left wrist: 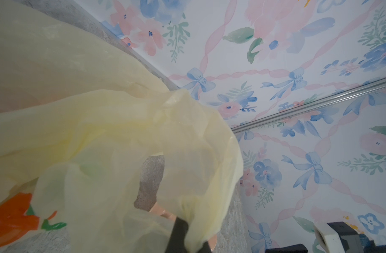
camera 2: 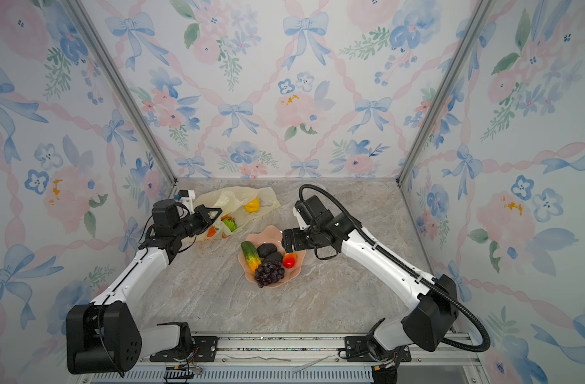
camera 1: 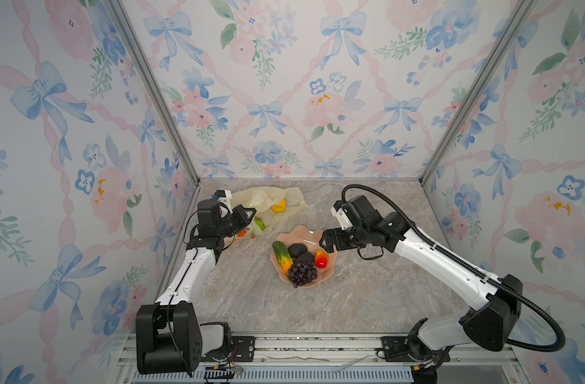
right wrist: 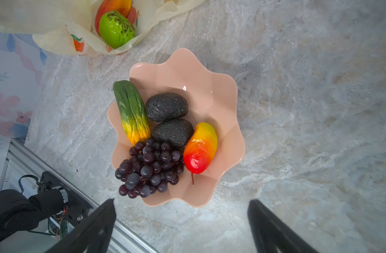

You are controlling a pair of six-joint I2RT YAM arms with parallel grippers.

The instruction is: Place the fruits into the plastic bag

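The translucent yellow plastic bag [left wrist: 117, 130] lies with its mouth spread at the back left; my left gripper is shut on a fold of its rim. A yellow fruit [camera 2: 252, 204] and a green fruit [right wrist: 116, 30] rest on the bag's open part, beside an orange-red one [right wrist: 112, 10]. In the pink scalloped bowl [right wrist: 220, 105] are a cucumber-like fruit [right wrist: 130, 109], two dark avocados [right wrist: 166, 106], purple grapes [right wrist: 148, 168] and a red-yellow mango [right wrist: 201, 147]. My right gripper stands open and empty above the bowl's right side.
Bare grey marbled tabletop [right wrist: 319, 118] spreads right of the bowl and in front of it. Patterned walls [camera 1: 343, 96] close in the back and both sides. A metal rail [camera 1: 305, 339] runs along the front.
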